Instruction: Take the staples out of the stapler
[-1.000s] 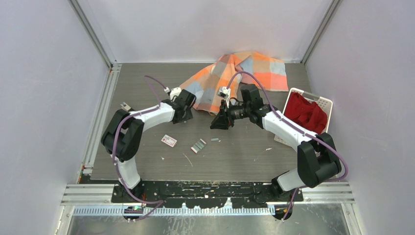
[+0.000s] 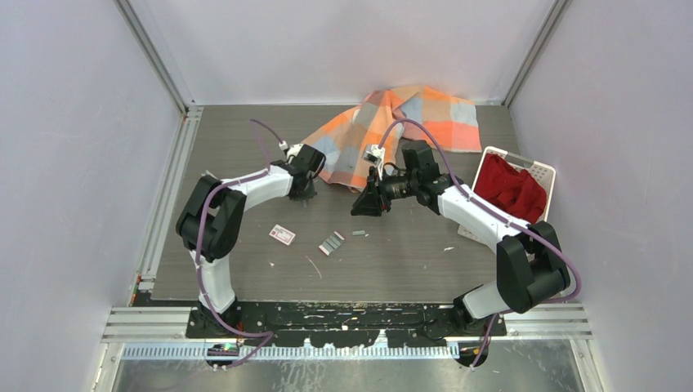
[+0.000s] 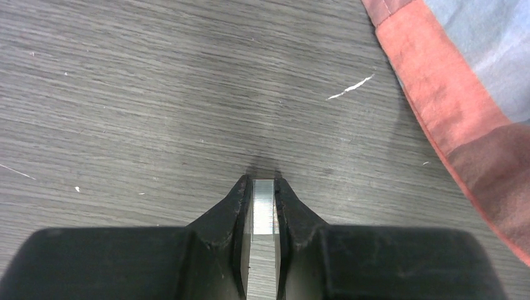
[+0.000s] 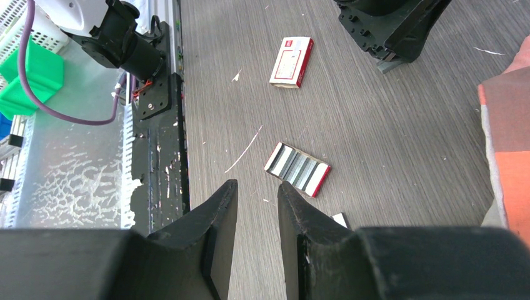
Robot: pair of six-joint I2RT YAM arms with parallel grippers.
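My left gripper is shut on a small silver staple strip just above the table, beside the checked cloth. My right gripper hangs part open over the table, nothing between its fingers. In the right wrist view, an open box of staple strips lies below it, with a small loose strip partly hidden by a finger. A red-and-white box lies front left. I cannot make out the stapler clearly.
An orange checked cloth lies along the back. A white basket with red fabric stands at the right. The table's front middle is mostly clear around the boxes.
My left arm has shifted slightly, its elbow moving right and the gripper turning a little. The right arm looks unchanged.
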